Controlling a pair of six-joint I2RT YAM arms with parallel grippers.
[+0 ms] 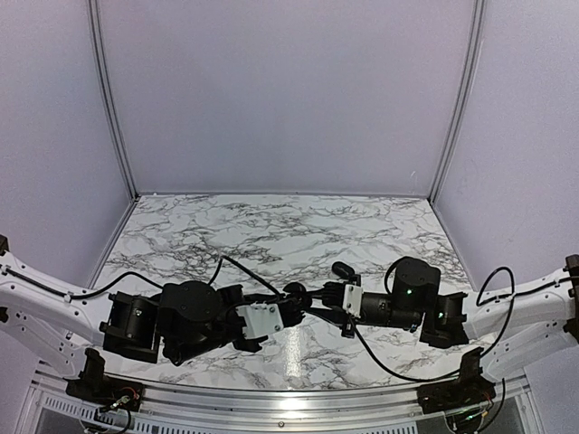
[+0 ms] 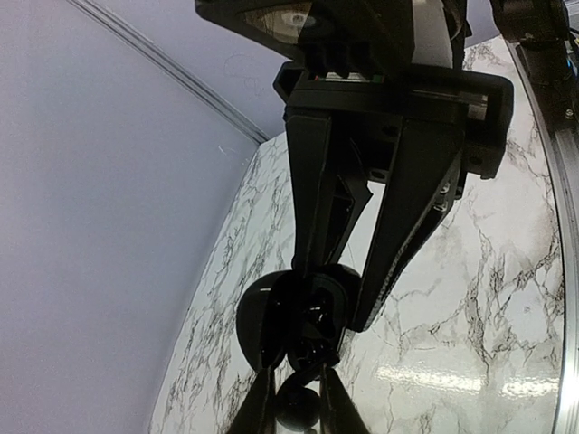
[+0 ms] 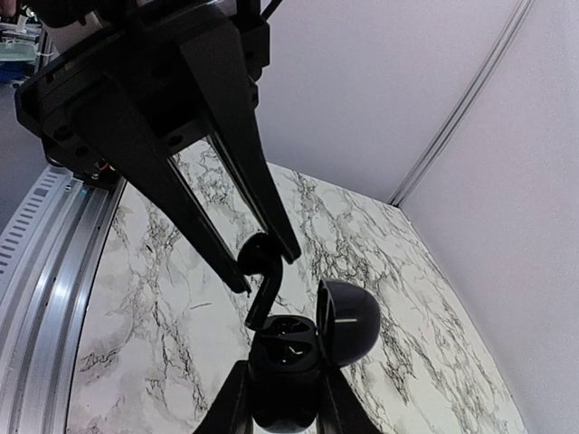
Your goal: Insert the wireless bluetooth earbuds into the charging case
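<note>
Black and glossy, the charging case (image 3: 286,362) is held with its lid (image 3: 351,321) swung open; my right gripper is shut on its body. A small black earbud (image 3: 263,278) is pinched between the fingertips of my left gripper, its stem pointing down at the case opening. In the left wrist view, the earbud (image 2: 298,407) lies just in front of the case's open inside (image 2: 317,316). Whether the stem touches the case or has entered a slot, I cannot tell. From the top, both hands meet around the case (image 1: 297,291), hiding the earbud.
Beneath the arms, the marbled table (image 1: 271,226) is bare, with wide free room behind them. Grey walls (image 1: 289,99) enclose the back and sides. A metal rail (image 1: 280,398) runs along the front edge. Black cables (image 1: 398,371) loop around both wrists.
</note>
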